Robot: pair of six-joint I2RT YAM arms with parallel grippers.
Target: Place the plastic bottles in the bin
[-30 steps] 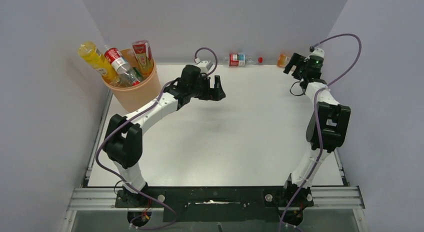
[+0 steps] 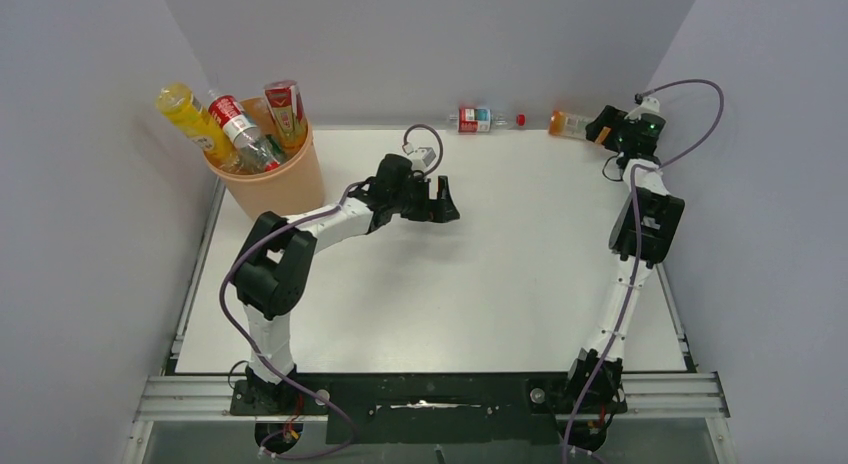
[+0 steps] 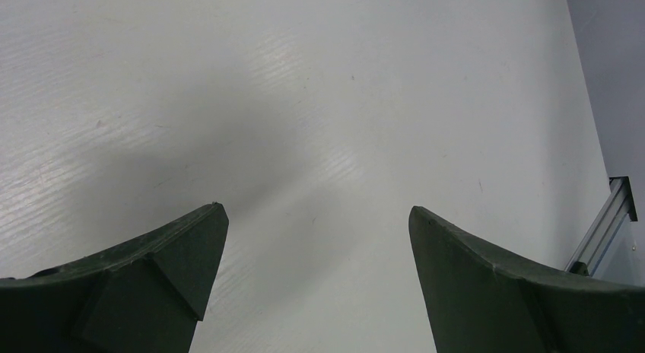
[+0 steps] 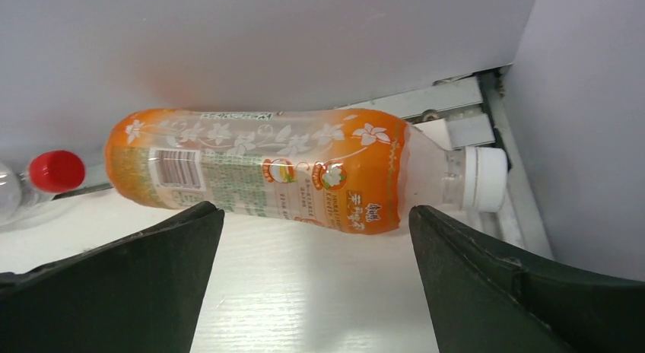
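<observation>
An orange-labelled plastic bottle (image 4: 274, 166) lies on its side in the back right corner, by the walls. My right gripper is open over it, its fingers at the bottle's near side. A clear bottle with red cap (image 2: 475, 120) lies at the back edge, left of it. My left gripper (image 2: 437, 204) hangs open over the table's middle, nothing between its fingers. The peach bin (image 2: 270, 192) at the left holds several upright or leaning bottles.
The white table (image 2: 500, 274) is clear in the middle and front. Grey walls stand close at the back, left and right.
My right gripper has moved right over the orange bottle, deeper into the corner. My left gripper has shifted slightly right and toward the front.
</observation>
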